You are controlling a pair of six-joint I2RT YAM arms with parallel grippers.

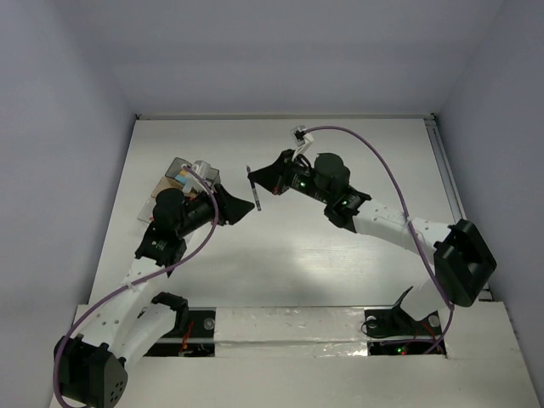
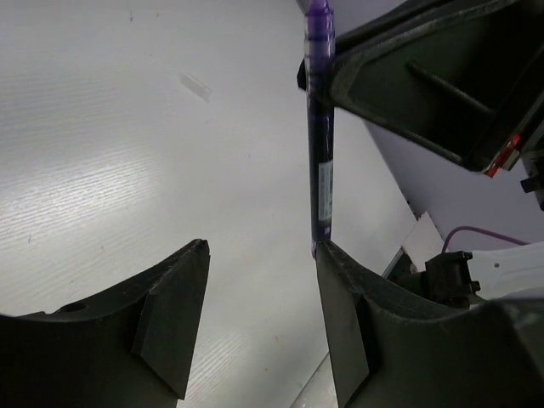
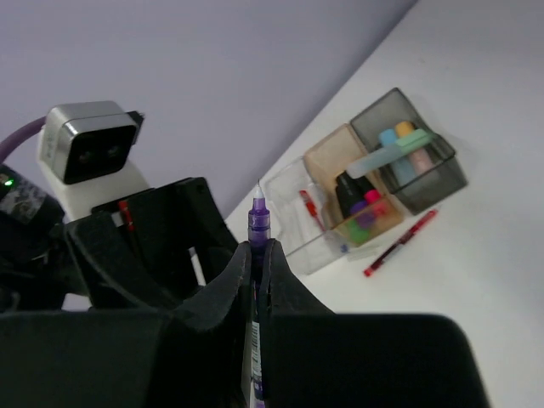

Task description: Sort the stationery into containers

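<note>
A slim pen, purple and dark with a pale label, is pinched in my right gripper, which is shut on it. In the left wrist view the pen [image 2: 320,161] stands nearly upright, its lower end close to the fingertips of my left gripper. That gripper is part open, and nothing shows between its fingers. From the top, the pen [image 1: 254,189] hangs between the two grippers. Three joined containers are in the right wrist view: a clear one [image 3: 293,200], a tan one [image 3: 333,153] and a dark grey one [image 3: 382,110].
A red and black pen [image 3: 401,242] lies on the table beside the containers. Markers fill part of the grey and tan boxes, and a red item [image 3: 311,206] lies in the clear one. The table's middle and right [image 1: 340,263] are bare.
</note>
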